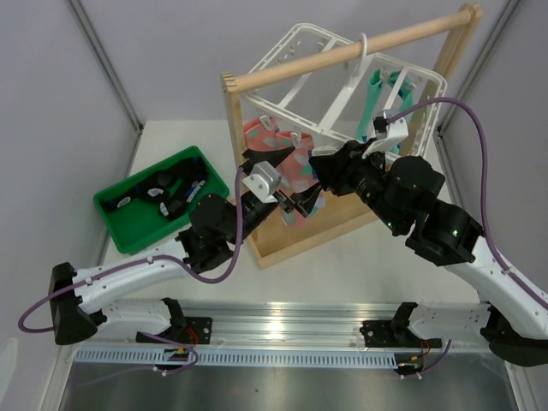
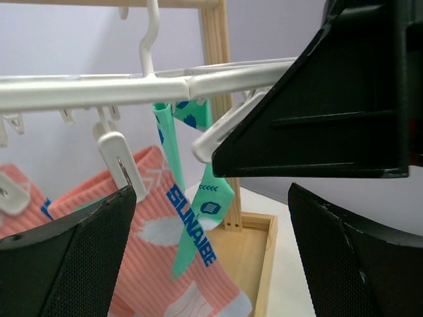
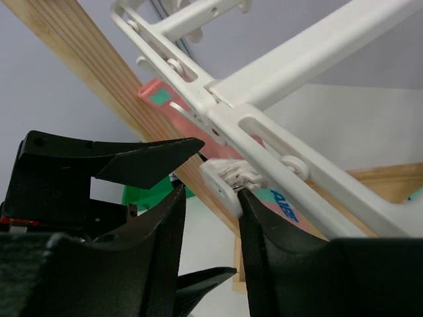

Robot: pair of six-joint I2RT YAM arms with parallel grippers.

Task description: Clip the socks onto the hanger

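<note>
A white hanger (image 1: 329, 122) with clips hangs from the wooden bar. Pink socks (image 1: 298, 168) hang at its front left corner. In the left wrist view a white clip (image 2: 121, 162) sits at the top of the pink sock (image 2: 173, 231). My left gripper is open, its fingers spread in front of this sock. My right gripper has a gap between its fingers. A white clip (image 3: 221, 187) under the hanger frame lies at that gap, close to one fingertip; a firm grip on it does not show. Turquoise socks (image 1: 373, 101) hang at the hanger's right.
A green tray (image 1: 128, 238) with dark socks (image 1: 175, 190) stands on the left. The wooden stand (image 1: 318, 235) frames the hanger. Both arms' tips are close together below the hanger's front edge.
</note>
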